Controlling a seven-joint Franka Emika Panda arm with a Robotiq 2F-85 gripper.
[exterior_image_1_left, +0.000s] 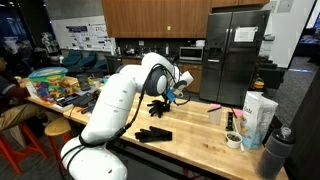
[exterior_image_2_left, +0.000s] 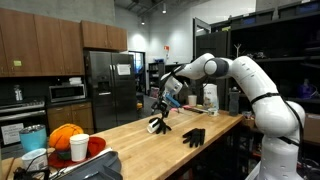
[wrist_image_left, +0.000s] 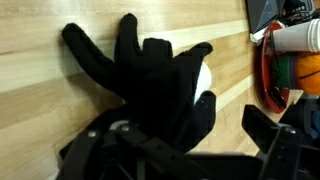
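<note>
A black glove (wrist_image_left: 165, 85) lies spread on the wooden table in the wrist view, with a white rounded thing (wrist_image_left: 204, 80) partly showing from under it. My gripper is open above the glove; its left side blends with the black fabric, while the right finger (wrist_image_left: 280, 138) stands clear over bare wood. In exterior view 2 the gripper (exterior_image_2_left: 160, 106) hangs low over the white and black items. A second black glove (exterior_image_2_left: 196, 135) rests apart on the table, nearer the arm's base. Contact between fingers and glove is hard to judge.
Red bowl (exterior_image_2_left: 92, 148), white cup (exterior_image_2_left: 79, 147) and an orange item (exterior_image_2_left: 66, 137) stand at one table end. A grey canister (exterior_image_1_left: 276, 152) and a bag (exterior_image_1_left: 257, 118) occupy the right edge in exterior view 1. The table's middle is mostly bare.
</note>
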